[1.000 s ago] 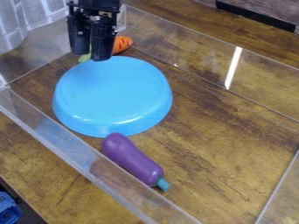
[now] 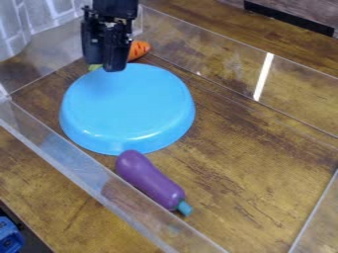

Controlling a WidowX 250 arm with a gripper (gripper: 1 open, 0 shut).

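Note:
The dark gripper (image 2: 105,49) hangs at the top left, just above the back edge of a blue upside-down plate or lid (image 2: 126,109). Whether its fingers are open or shut is hard to tell. An orange carrot (image 2: 138,48) with a green top lies behind it, partly hidden by the gripper. A purple eggplant (image 2: 148,181) lies in front of the blue plate, pointing toward the lower right.
Clear walls surround the wooden floor (image 2: 251,148), which is free on the right. A blue object (image 2: 7,237) sits outside at the lower left.
The gripper has shifted very slightly; the plate, carrot and eggplant look unchanged.

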